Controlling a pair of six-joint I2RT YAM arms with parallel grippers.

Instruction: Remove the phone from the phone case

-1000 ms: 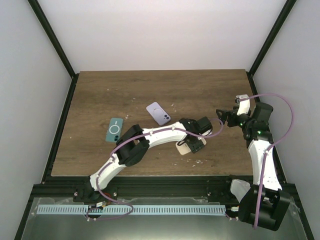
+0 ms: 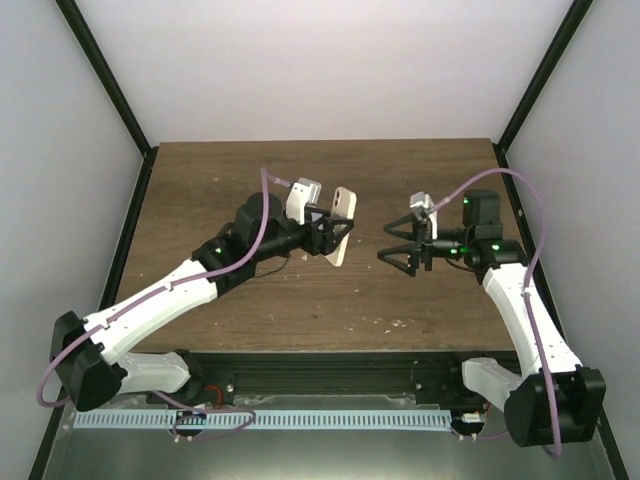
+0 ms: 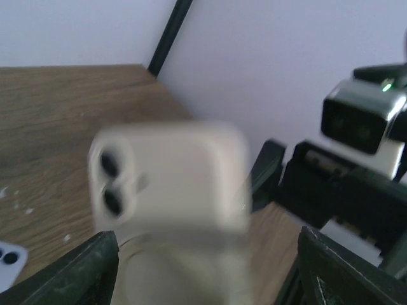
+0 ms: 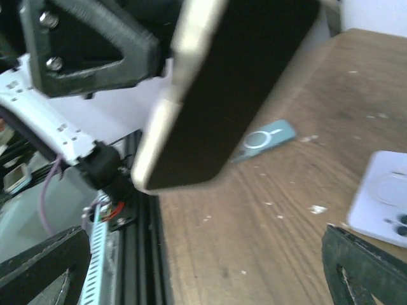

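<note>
A cream phone case (image 2: 346, 203) with its phone is up off the table, tilted on edge, between the fingers of my left gripper (image 2: 338, 234). In the left wrist view its camera side (image 3: 184, 168) faces me, blurred, with the fingers wide around it; where the pads touch is not clear. The dark screen (image 4: 248, 89) fills the upper middle of the right wrist view, framed by the pale case edge. My right gripper (image 2: 392, 243) stands open and empty to the right of the phone, facing it across a small gap.
A lavender phone (image 4: 381, 197) and a teal phone (image 4: 268, 136) lie on the wooden table (image 2: 230, 310), mostly hidden under the left arm in the top view. The table's front right and back are clear.
My left gripper has risen and moved left and back, turning the phone from lying low over the table to standing on edge. My right gripper has come left towards it and opened.
</note>
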